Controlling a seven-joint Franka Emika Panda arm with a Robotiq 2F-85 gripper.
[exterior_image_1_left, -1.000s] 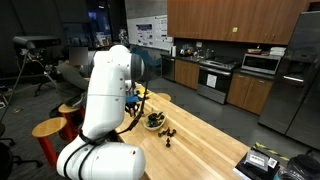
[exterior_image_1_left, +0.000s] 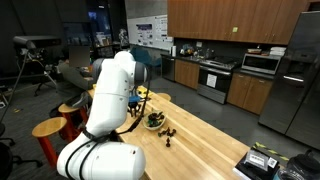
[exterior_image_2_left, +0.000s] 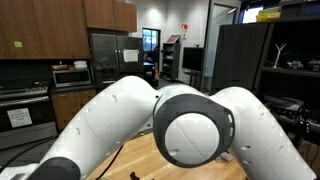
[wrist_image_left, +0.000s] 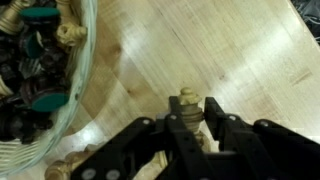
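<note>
In the wrist view my gripper is shut on a light wooden chess piece (wrist_image_left: 189, 98), whose rounded top shows between the fingertips. More light pieces lie low in that view, partly behind the fingers. A pale woven basket (wrist_image_left: 88, 75) fills the left side, holding dark chess pieces (wrist_image_left: 48, 100) with green bases and a few light ones. In exterior view 1 the arm reaches over the table's far end, left of the basket (exterior_image_1_left: 154, 120); the held piece is too small to make out there.
Several dark pieces (exterior_image_1_left: 168, 132) stand on the wooden table (exterior_image_1_left: 200, 150) right of the basket. A black device (exterior_image_1_left: 258, 163) lies at the table's near right. Stools (exterior_image_1_left: 48, 127) stand left of the table. The table's right half is mostly bare.
The arm has shifted slightly at the table's far end, its upper part now a little further right and lower. The basket and the dark pieces beside it have stayed put.
</note>
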